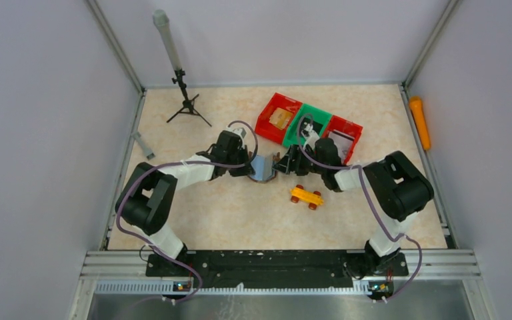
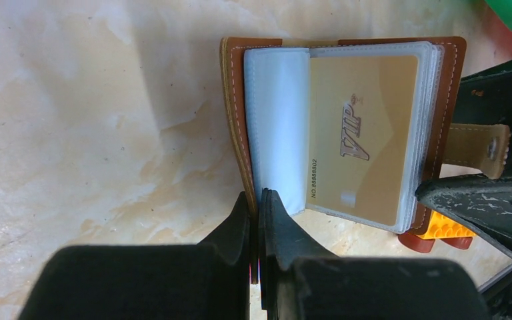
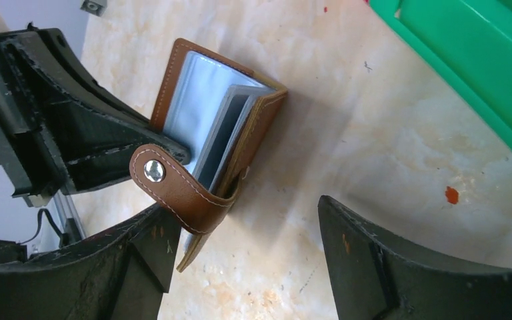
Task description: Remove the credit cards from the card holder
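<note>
The brown card holder is spread open above the table, with clear sleeves inside. A gold VIP card shows in its right-hand sleeve in the left wrist view. On the holder's left cover edge my left gripper is shut. My right gripper stands open at the holder's other side. The snap strap lies by its left finger in the right wrist view; whether they touch I cannot tell. Bare table shows between the right fingers.
Behind the holder stand a red bin with a gold card, a green bin and another red bin holding cards. A yellow toy car sits just in front of the right gripper. The front left table is clear.
</note>
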